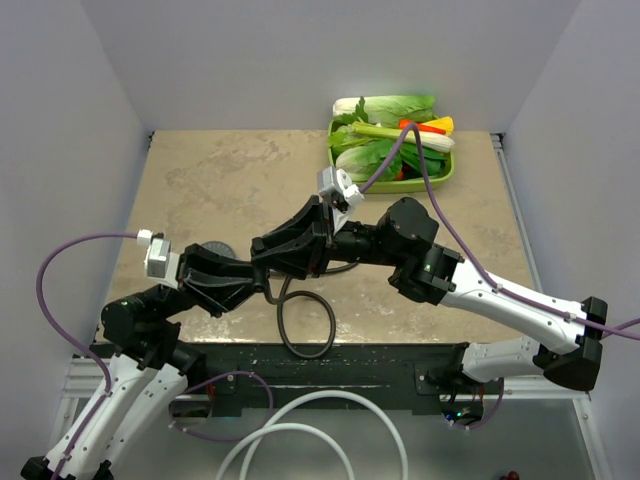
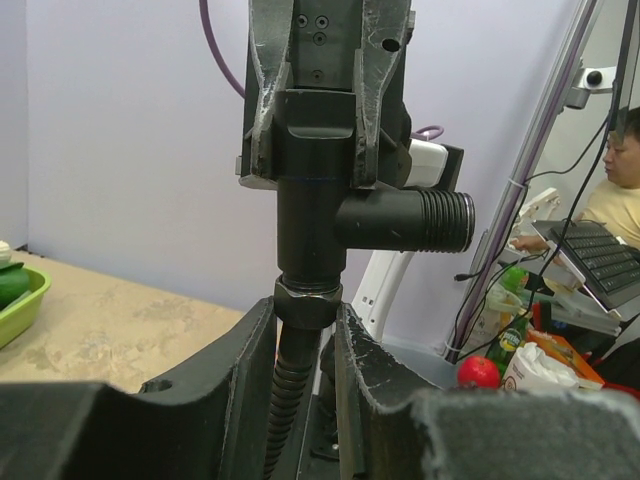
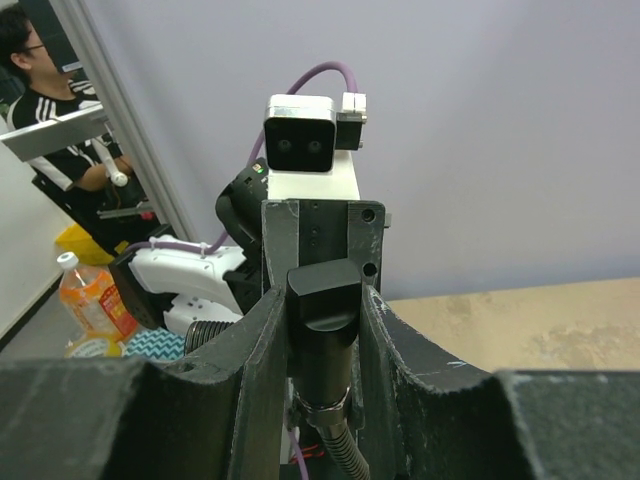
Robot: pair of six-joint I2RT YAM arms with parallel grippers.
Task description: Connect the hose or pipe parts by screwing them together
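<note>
A black T-shaped fitting (image 2: 314, 225) stands upright between my grippers, with a metal nut (image 2: 308, 304) and a ribbed hose (image 3: 345, 447) below it. My left gripper has its fingertips at the nut on either side. My right gripper closes around the fitting's top. The threaded side branch (image 2: 440, 219) points sideways. In the top view both grippers meet over the table's middle, and the dark hose (image 1: 328, 330) loops down onto the worktop.
A green basket of vegetables (image 1: 420, 183) stands at the back right of the worktop (image 1: 190, 180). A grey round disc (image 1: 216, 247) lies behind the left gripper. White hose loops (image 1: 395, 435) lie beyond the front edge. The back left of the worktop is clear.
</note>
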